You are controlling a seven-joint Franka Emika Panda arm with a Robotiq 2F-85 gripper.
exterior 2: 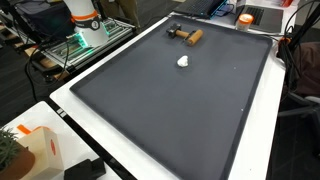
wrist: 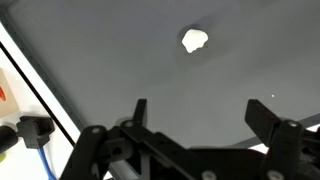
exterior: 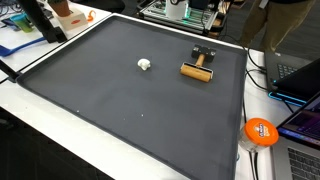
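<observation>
A small white lump (exterior: 144,64) lies on the dark grey mat (exterior: 120,110), left of a wooden-handled tool with a black end (exterior: 197,72). From the other side, the white lump (exterior 2: 183,61) is in front of the tool's wooden part (exterior 2: 193,38). In the wrist view the white lump (wrist: 194,40) appears beyond my gripper, whose two black fingers stand wide apart. Bare mat shows between them, and the gripper is open and empty. The tool is outside the wrist view.
An orange-lidded jar (exterior: 261,132) stands on the white table beside the mat, near a laptop (exterior: 296,160). A plant pot (exterior 2: 14,160) and a white box (exterior 2: 40,150) sit by the near left corner. Most of the mat is clear.
</observation>
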